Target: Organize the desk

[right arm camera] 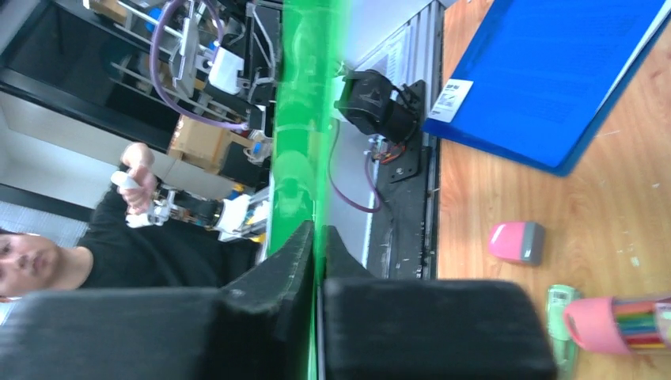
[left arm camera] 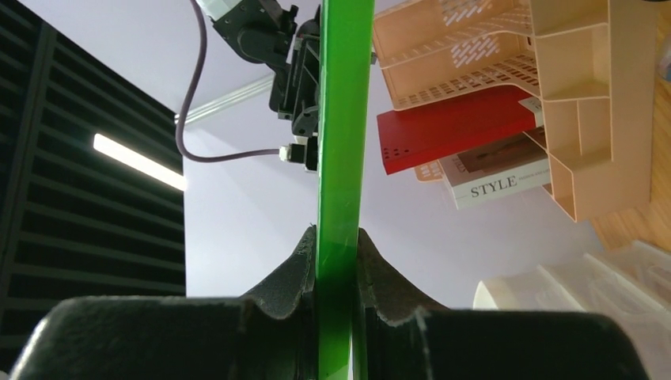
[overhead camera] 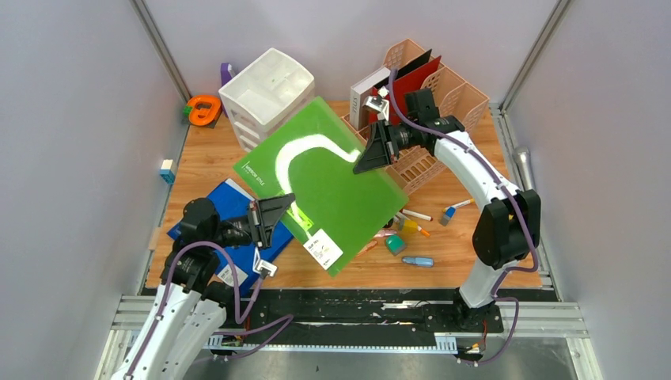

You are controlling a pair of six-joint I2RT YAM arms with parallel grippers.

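A green folder with a white label hangs tilted between both grippers, above the desk. My left gripper is at its lower-left edge; in the left wrist view the folder stands edge-on between the fingers. My right gripper is at the upper-right edge, shut on it, as the right wrist view also shows. A blue folder lies flat at the desk's left, partly under the left arm.
A white drawer unit stands at the back left. A pink organizer holds upright folders and a book. Several markers and small items, including a blue stick, lie loose at front right. An orange object sits back left.
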